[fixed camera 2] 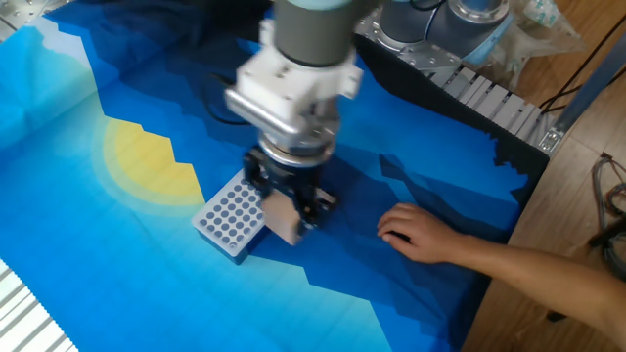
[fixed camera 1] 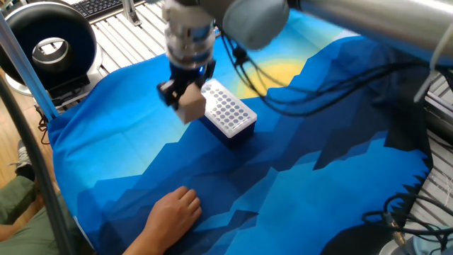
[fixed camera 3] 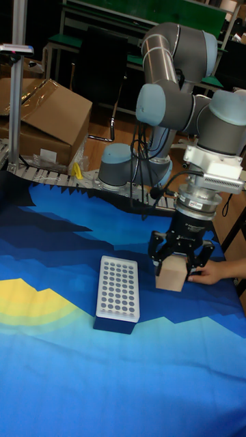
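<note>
Held off the table is a tan, wood-coloured block (fixed camera 3: 171, 273), with the black fingers of my gripper (fixed camera 3: 180, 255) shut on it from both sides. A box with a white, hole-patterned top (fixed camera 3: 118, 287) and dark blue sides rests on the cloth. In exterior view 3 the block hangs to the right of that box, apart from it in the picture. Exterior view 1 has the block (fixed camera 1: 190, 104) overlapping the far left end of the box (fixed camera 1: 228, 110). In exterior view 2 the gripper (fixed camera 2: 286, 200) hides part of the box's edge.
A person's hand (fixed camera 2: 416, 233) lies on the cloth near the arm. Blue patterned cloth (fixed camera 3: 109, 386) covers the table and is clear around the box. Loose black cables (fixed camera 1: 283, 88) hang from the arm. A black ring-shaped device (fixed camera 1: 51, 49) stands beyond the cloth.
</note>
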